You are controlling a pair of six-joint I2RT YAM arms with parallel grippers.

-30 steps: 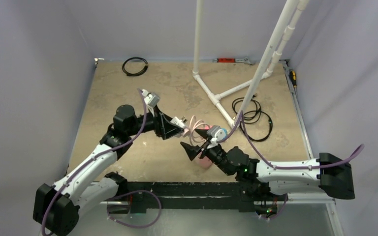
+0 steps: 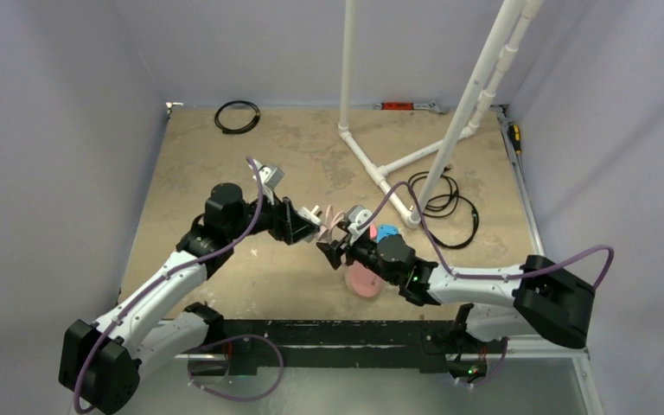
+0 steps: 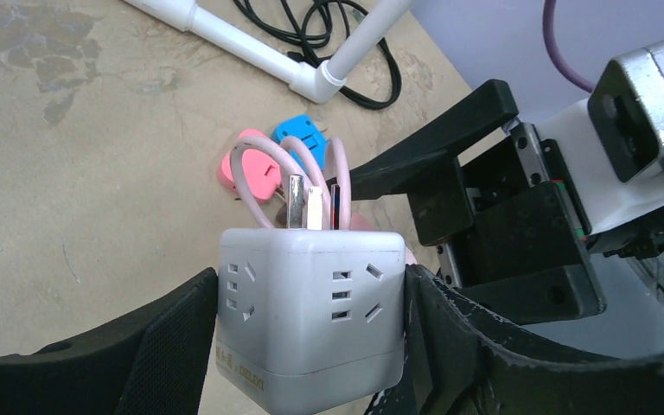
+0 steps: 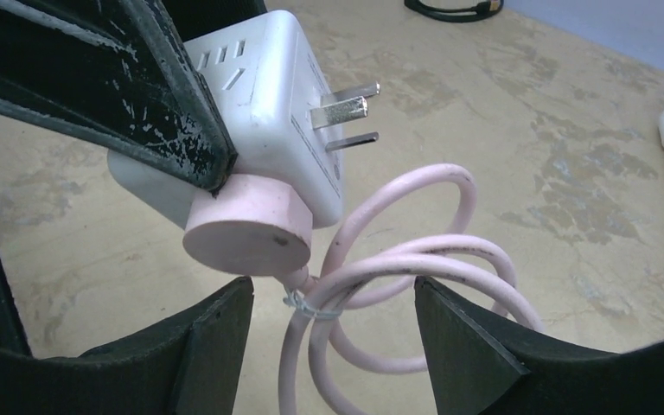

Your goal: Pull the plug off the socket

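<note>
A white cube socket point(image 3: 311, 303) with metal prongs on top is clamped between the fingers of my left gripper point(image 2: 309, 226). In the right wrist view, a round pink plug point(image 4: 251, 226) sits against the face of the white socket point(image 4: 251, 112), its coiled pink cord point(image 4: 450, 268) tied with a thin tie below it. My right gripper stands open, its fingertips on either side of the cord's tied part and a little short of the plug. In the left wrist view the plug is mostly hidden behind the socket.
Pink point(image 3: 255, 169) and blue point(image 3: 301, 138) objects lie on the table beyond the socket. White pipes point(image 2: 372, 164) and a black cable point(image 2: 450, 207) occupy the right rear. A black cable coil point(image 2: 237, 118) lies far left. The left table area is otherwise clear.
My right arm has swung leftward, bringing its gripper closer to the plug and socket. The left arm shifted only slightly, still holding the socket.
</note>
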